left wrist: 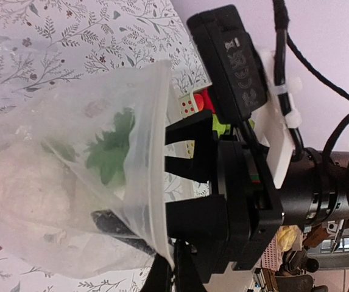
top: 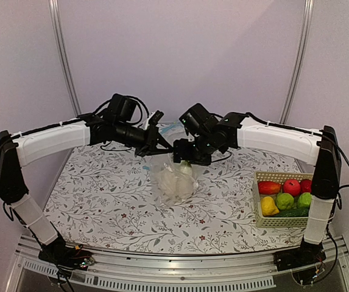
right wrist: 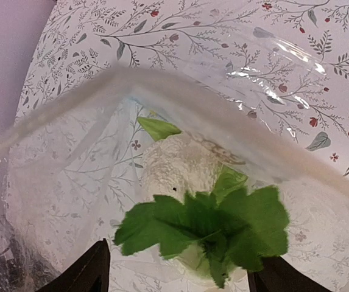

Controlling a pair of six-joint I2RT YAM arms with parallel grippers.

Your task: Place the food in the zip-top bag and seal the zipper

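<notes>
The clear zip bag stands with its mouth spread. My left gripper is shut on the bag's rim. In the bag lies a pale round cauliflower. The cabbage-like vegetable, its green leaves uppermost, is inside too, beside the cauliflower and partly over it in the right wrist view. My right gripper reaches into the bag's mouth, its fingers apart around the vegetable but not pressed against it. In the top view the arms hide much of the bag's mouth.
A cream basket of colourful fruit and vegetables stands at the right of the table. The patterned tabletop is clear left of the bag and in front of it.
</notes>
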